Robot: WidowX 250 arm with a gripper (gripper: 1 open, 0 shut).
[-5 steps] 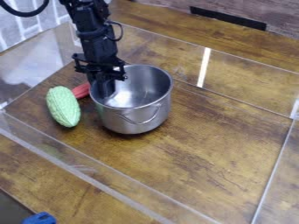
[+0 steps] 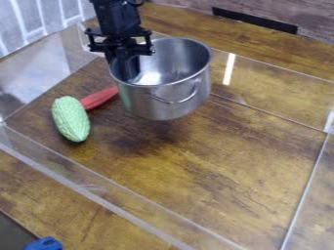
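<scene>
My black gripper (image 2: 120, 56) is at the near-left rim of a steel pot (image 2: 163, 93), which it appears to carry, tilted slightly, over the wooden table; its fingertips are hard to make out against the rim. A bumpy green gourd (image 2: 70, 119) lies to the left of the pot, and a red object (image 2: 98, 99) lies partly hidden behind it.
The wooden table (image 2: 222, 186) is clear to the right and in front. Clear panels border the work area. A blue object (image 2: 42, 243) is at the bottom left corner.
My gripper and the steel pot have moved up in the view, the pot rising from beside the gourd and showing more of the red object. The gourd has not moved.
</scene>
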